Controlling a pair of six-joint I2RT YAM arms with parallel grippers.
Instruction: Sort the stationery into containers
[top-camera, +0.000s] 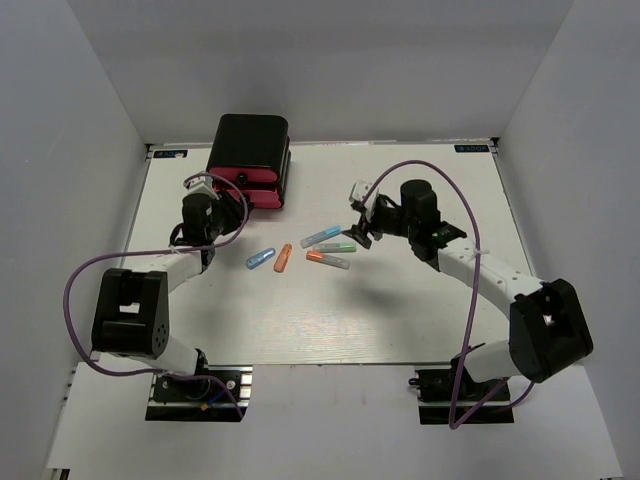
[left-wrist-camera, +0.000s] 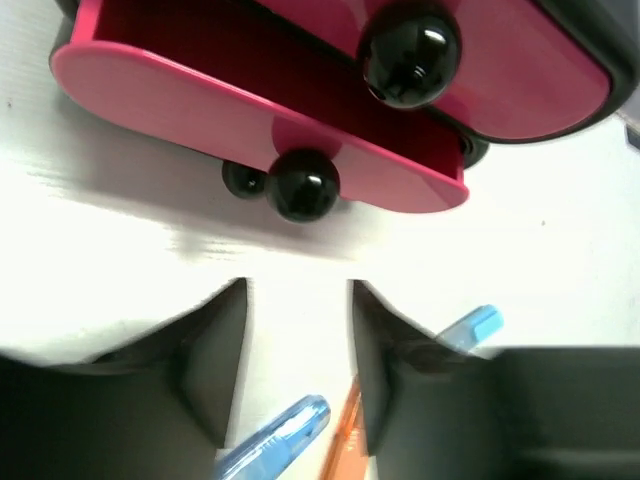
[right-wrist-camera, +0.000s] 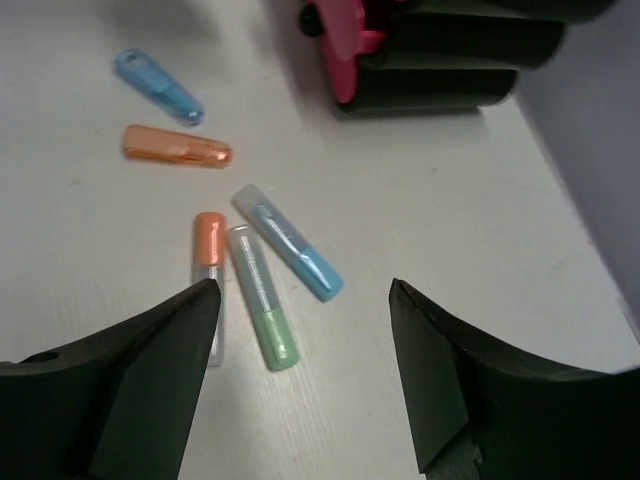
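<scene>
The black cabinet (top-camera: 252, 143) with red drawers stands at the back left. Its drawer (left-wrist-camera: 260, 130) is pulled partly out, and the visible part inside is empty. My left gripper hangs in front of that drawer's black knob (left-wrist-camera: 303, 186), fingers apart and nothing between them. On the table lie a short blue item (top-camera: 260, 258), a short orange item (top-camera: 283, 258), a blue-ended pen (right-wrist-camera: 288, 243), a green-ended pen (right-wrist-camera: 262, 300) and an orange-ended pen (right-wrist-camera: 209, 245). Above and right of the pens, my right gripper (top-camera: 360, 218) is open and empty.
Another drawer front with a black knob (left-wrist-camera: 410, 53) sits above the open drawer. Beneath it a smaller knob (left-wrist-camera: 243, 180) shows. Bare white tabletop (top-camera: 300, 320) lies in front of the pens; the right side is also clear. Grey walls enclose the table.
</scene>
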